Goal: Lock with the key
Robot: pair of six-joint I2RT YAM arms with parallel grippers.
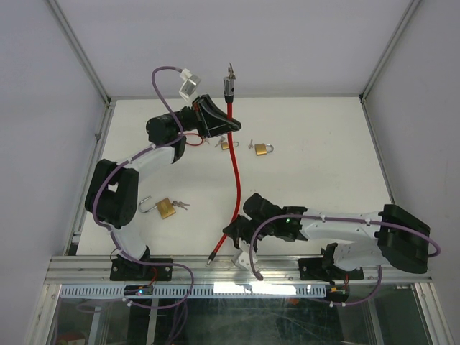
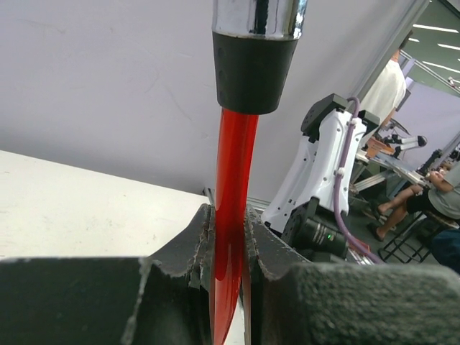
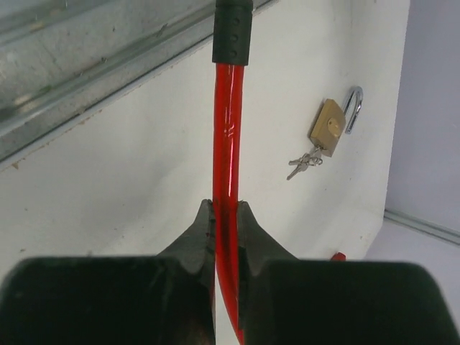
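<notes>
A long red cable lock (image 1: 235,169) stretches between my two grippers. At its upper end is a silver lock head (image 1: 228,88) with a key (image 1: 231,70) sticking up from it. Just below that head my left gripper (image 1: 233,126) is shut on the red cable (image 2: 233,165). Lower on the table my right gripper (image 1: 228,231) is shut near the cable's other end, whose dark sleeve (image 3: 232,36) and red stretch stick out past the fingers. The cable bows slightly between the grippers, and its free end points down and left in the top view.
An open brass padlock (image 1: 165,208) with keys (image 1: 180,204) lies at the left of the table. Two more brass padlocks, one (image 1: 261,149) beside a loose key (image 1: 251,144), lie at the back, near a red loop (image 1: 194,139). The table's right side is bare.
</notes>
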